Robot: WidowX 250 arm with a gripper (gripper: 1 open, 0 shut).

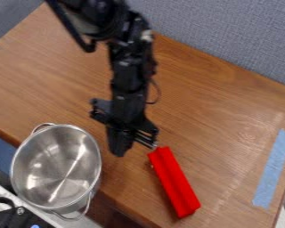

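Observation:
My black gripper (118, 141) hangs low over the wooden table, just right of a steel pot (57, 169) at the lower left. A red elongated block (173, 181) lies on the table to the lower right of the gripper. The fingertips are dark and small; no object shows between them.
A blue tape strip (271, 169) lies along the right side of the table. The back and middle of the wooden table (210, 98) are clear. A grey wall runs behind it at the upper right.

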